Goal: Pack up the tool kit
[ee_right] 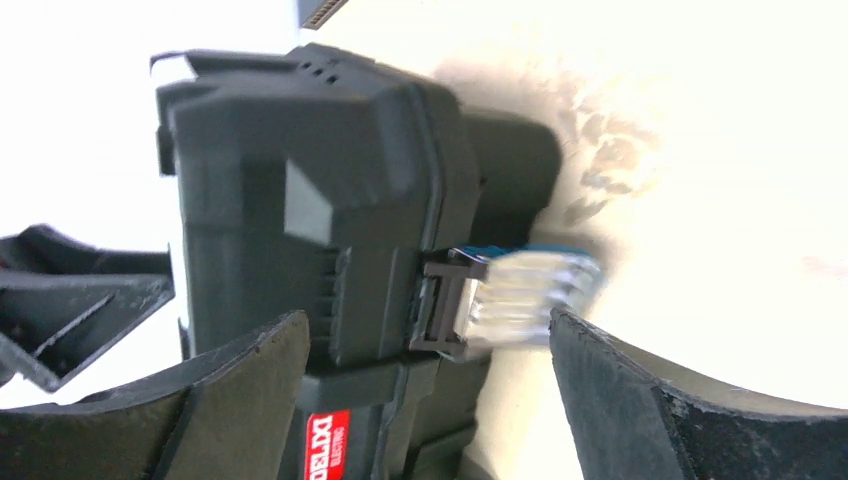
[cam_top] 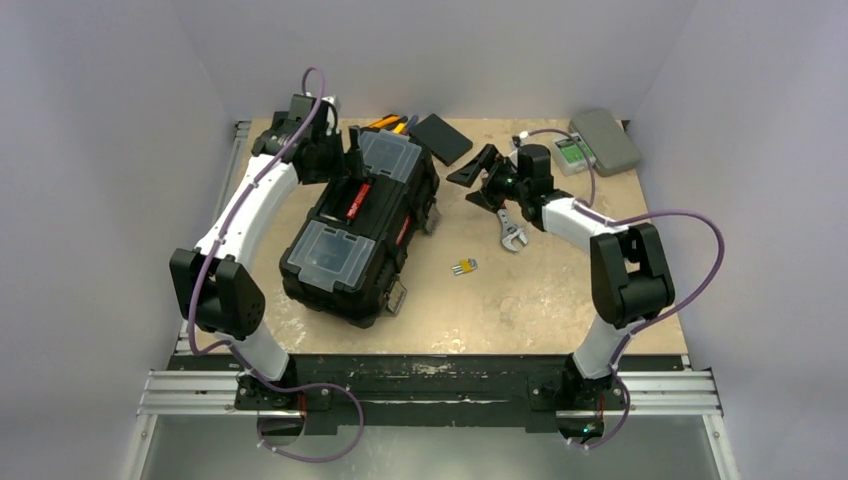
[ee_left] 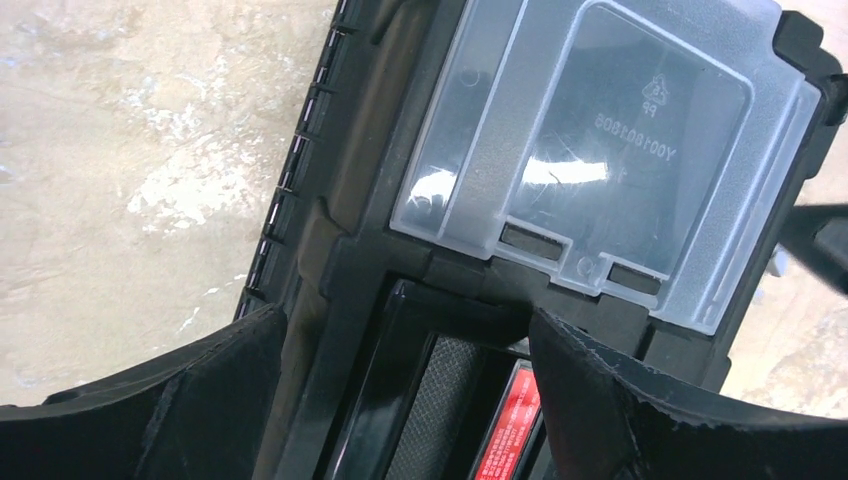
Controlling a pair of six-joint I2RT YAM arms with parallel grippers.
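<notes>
The black toolbox (cam_top: 406,262) lies at a slant on the table, its lid down, with two clear compartment covers (cam_top: 332,256) on top. Above its recessed handle (ee_left: 410,305) is my left gripper (cam_top: 348,160), fingers apart around the handle's end and not closed on it. My right gripper (cam_top: 467,186) stands open to the right of the box, clear of its front side. In the right wrist view a front latch (ee_right: 525,298) sticks outward from the box, and nothing is held between the fingers. The other latch (cam_top: 396,297) is also swung out.
An adjustable wrench (cam_top: 512,236) lies below the right gripper, and a small yellow-banded set of bits (cam_top: 464,267) lies nearer the front. A black flat case (cam_top: 441,139), a green-and-white box (cam_top: 572,155) and a grey case (cam_top: 605,142) are at the back. The front right is bare.
</notes>
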